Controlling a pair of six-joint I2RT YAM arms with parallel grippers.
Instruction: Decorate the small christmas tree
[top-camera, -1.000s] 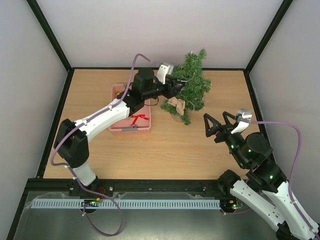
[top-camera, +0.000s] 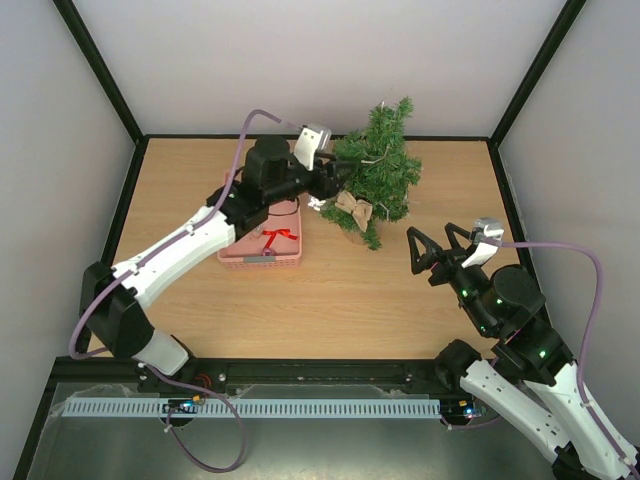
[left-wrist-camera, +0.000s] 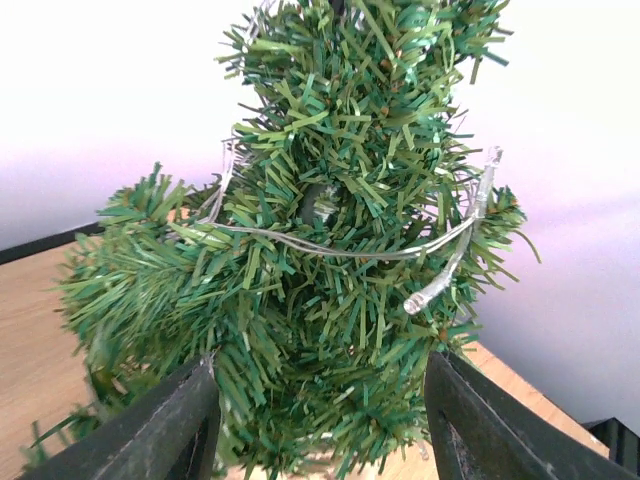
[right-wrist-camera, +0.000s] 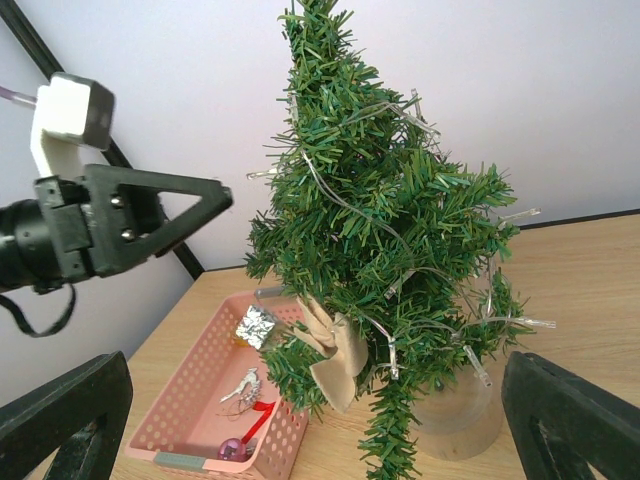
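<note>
The small green Christmas tree (top-camera: 378, 170) stands upright at the back, right of centre, with clear light strands wound round it. A beige bow (right-wrist-camera: 340, 352) sits low on its front. Beside the bow, a silver foil ornament (right-wrist-camera: 256, 326) shows at a lower branch; whether it hangs there cannot be told. My left gripper is open at the tree's left side, with branches beyond its spread fingers and nothing held. My right gripper (top-camera: 431, 245) stands open at the right, apart from the tree and empty.
A pink basket (top-camera: 232, 259) left of the tree, partly under the left arm, holds a red ribbon (right-wrist-camera: 259, 422), a purple bauble (right-wrist-camera: 232, 450) and a small white figure (right-wrist-camera: 244, 388). The table's front middle is clear.
My left gripper has drawn back to the left, away from the tree. The silver ornament now shows beside the lower branches in the top view. The right arm has stayed still.
</note>
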